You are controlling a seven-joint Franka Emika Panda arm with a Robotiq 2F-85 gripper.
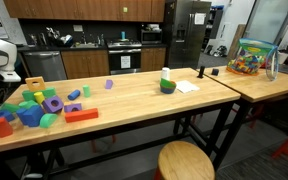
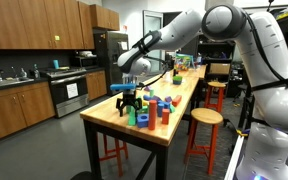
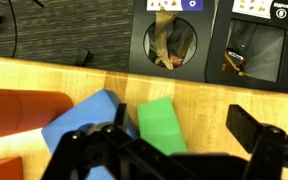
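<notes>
In the wrist view my gripper stands open, its two black fingers (image 3: 252, 130) wide apart. A green block (image 3: 161, 124) lies partly in the space seen between them, with its near end cut off from sight by the gripper body. Beside it, a blue block (image 3: 82, 118) reaches under the left finger. Further left is a large red piece (image 3: 19, 108). Exterior view 1 has the arm (image 1: 0, 60) at the far left end of the table, above the heap of coloured blocks; the fingers are hard to make out there.
Red block (image 1: 81, 115), purple ring (image 1: 53, 104) and other blocks crowd the table's left end. The wooden tabletop (image 1: 134, 98) is clear in the middle. A green bowl (image 1: 167, 86) stands farther right. Past the table edge are dark bins (image 3: 214, 48). A stool (image 1: 185, 160) stands in front.
</notes>
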